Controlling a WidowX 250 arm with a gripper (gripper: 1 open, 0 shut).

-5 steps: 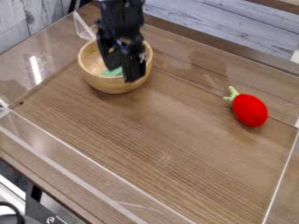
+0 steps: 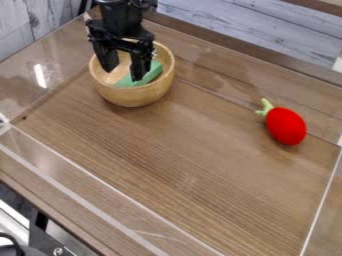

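Observation:
My black gripper (image 2: 120, 55) is over the wooden bowl (image 2: 131, 94) at the upper left, its fingers reaching down inside the rim. It stands open. A green object (image 2: 147, 76) lies in the bowl beside the fingers; I see no grasp on it.
A red vegetable-like object (image 2: 285, 126) with a green top lies on the right of the wooden table (image 2: 174, 185). The middle and front of the table are clear. A pale panelled wall runs behind.
My gripper has moved back and to the left, away from the camera, to over the bowl's interior. The red object has not moved.

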